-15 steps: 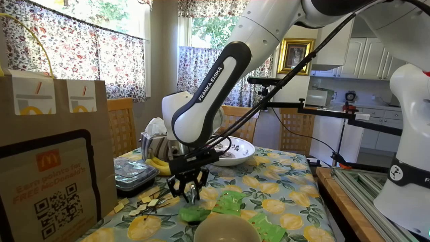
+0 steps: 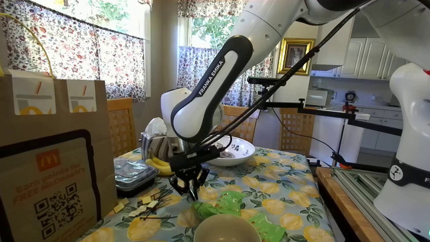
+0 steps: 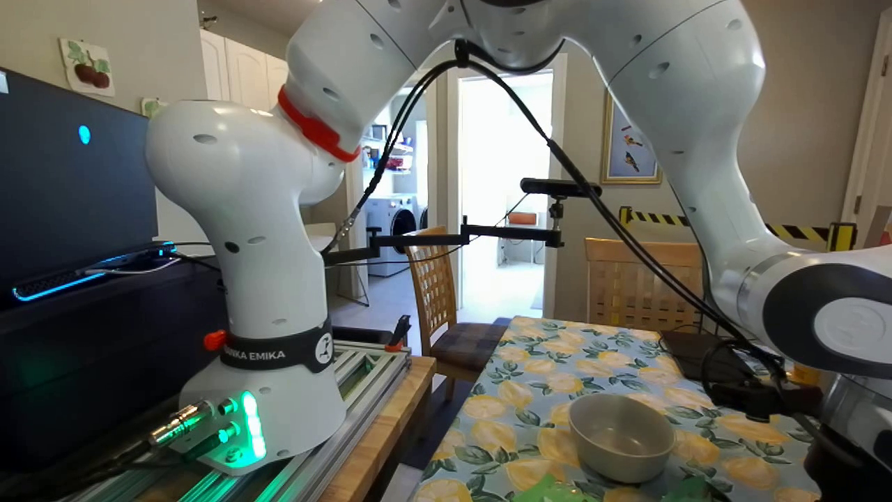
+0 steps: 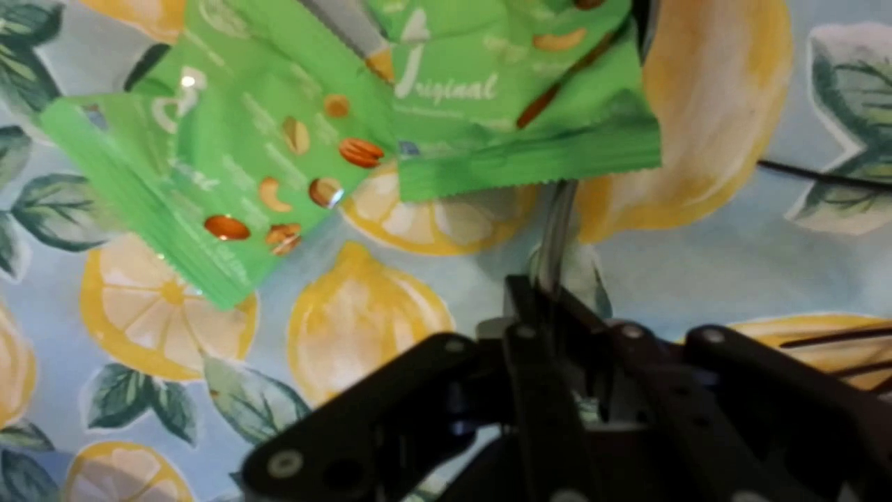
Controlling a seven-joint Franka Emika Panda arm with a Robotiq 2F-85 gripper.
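In the wrist view, my gripper is shut on a thin shiny metal utensil (image 4: 558, 230). The utensil runs from the fingertips to a green snack packet (image 4: 523, 96) marked "Original"; its far end is hidden there, so I cannot tell its kind. A second green packet (image 4: 276, 159) lies to the left, partly against the first. In exterior view 1 my gripper (image 2: 192, 187) points down low over the lemon tablecloth, left of the green packets (image 2: 229, 201). Another green packet (image 2: 268, 228) lies nearer the camera, to the right.
A beige bowl (image 2: 226, 230) stands close in front of the packets. Cream-tagged sticks (image 2: 151, 201), a lidded plastic box (image 2: 135, 173), bananas (image 2: 160, 165) and a paper bag (image 2: 52, 161) occupy the left. Farther back is a white bowl (image 2: 235, 151). The tablecloth's right side is clear.
The green packet that lay below my gripper has shifted right and back, up against another packet. My gripper's fingers stand closer together, while the arm has moved only slightly.
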